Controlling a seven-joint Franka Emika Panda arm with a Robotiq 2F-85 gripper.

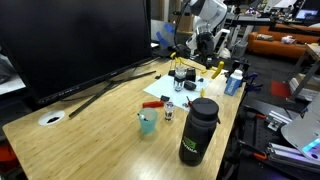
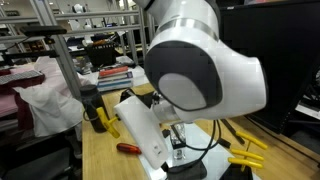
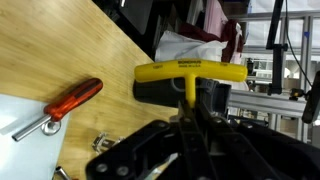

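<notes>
A yellow T-shaped tool [image 3: 190, 72] is held by its stem, my gripper shut on it, with the crossbar out in front of the black fingers. In exterior view 1 the gripper [image 1: 207, 52] is raised over the far right part of the table, and the yellow tool [image 1: 217, 70] hangs just below it. Exterior view 2 shows the tool [image 2: 109, 123] sticking out beside the arm's white body, which hides most of the fingers. A red screwdriver [image 3: 75, 98] lies on the table to the left in the wrist view.
A blue container [image 1: 234, 82] stands near the table's right edge. Yellow clamp-like pieces [image 2: 247, 155] lie across the table from it. A black canister [image 1: 199, 132] and a light green cup [image 1: 148, 121] stand nearer; the table's left part holds a large monitor and a white ring.
</notes>
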